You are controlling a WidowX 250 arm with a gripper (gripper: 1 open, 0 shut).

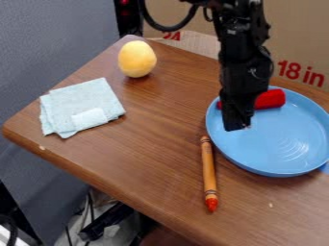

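Note:
My black gripper (236, 113) hangs low over the upper left part of the blue plate (278, 145), in front of a red object (270, 99) that lies on the plate and is partly hidden by it. I cannot tell whether the gripper is open, shut or holding the red object. An orange crayon (209, 179) lies on the wooden table just left of the plate.
A yellow ball-like object (137, 59) sits at the back left, and a pale folded cloth (80, 107) lies near the left edge. The table (135, 159) is clear between them and the crayon. Cardboard (293, 48) stands behind.

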